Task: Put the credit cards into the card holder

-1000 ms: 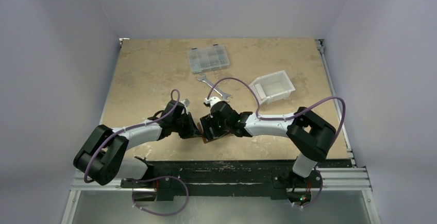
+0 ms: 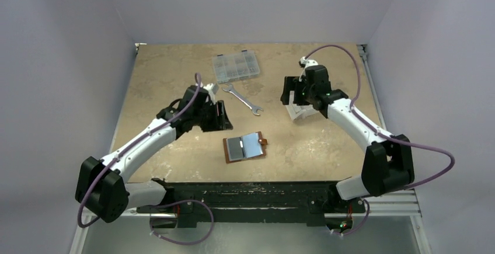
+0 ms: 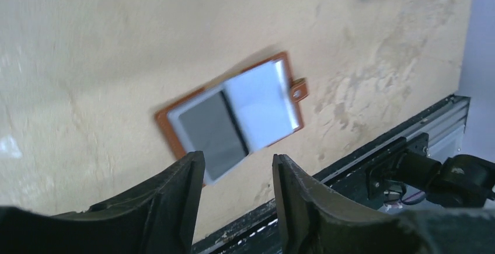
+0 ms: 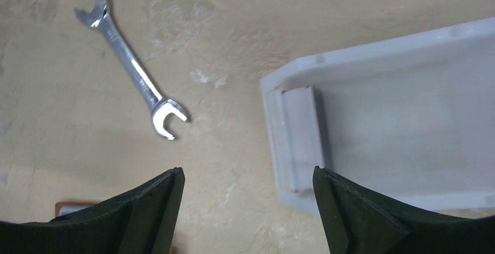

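The card holder (image 2: 234, 149) lies spread open on the table, brown-edged, with a grey left side and a pale bluish right side; a brown clasp tab (image 3: 298, 90) sticks out at its right. Whether cards sit in its pockets I cannot tell. Above and behind its left end is my left gripper, fingers apart and empty. My right gripper hangs open at the white bin (image 4: 385, 125), also holding nothing. A pale, flat-topped piece (image 4: 302, 137) stands along the bin's left end; I cannot make out whether it is cards.
A steel wrench (image 2: 244, 100) lies behind the holder, between the two grippers. Farther back is a clear compartment box (image 2: 236, 66). The right arm covers much of the bin in the top view. Bare table stretches to the left and front right.
My right gripper has left the holder and moved back and right to the bin. My left gripper has drawn away backward from the holder's left edge. The holder now lies fully uncovered.
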